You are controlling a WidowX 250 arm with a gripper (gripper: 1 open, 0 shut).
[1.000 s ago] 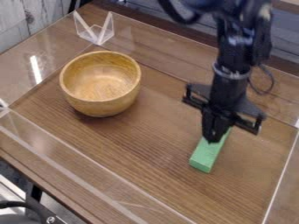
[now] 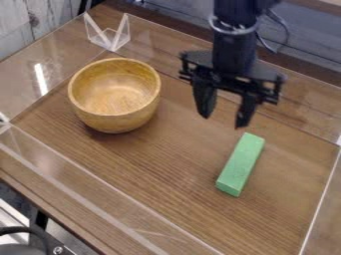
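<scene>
My black gripper (image 2: 228,86) hangs over the upper middle of the wooden table, open, with several fingertips pointing down and no object between them. A green rectangular block (image 2: 240,163) lies flat on the right part of the table, below and apart from the gripper. A yellow-tan bowl (image 2: 115,96) sits at the left middle.
A small clear, angular object (image 2: 110,32) stands at the upper left. The front and middle of the table (image 2: 147,189) are bare. Dark cables show at the lower left and upper right edges.
My gripper has moved up and back, away from above the green block. The block and bowl look unmoved.
</scene>
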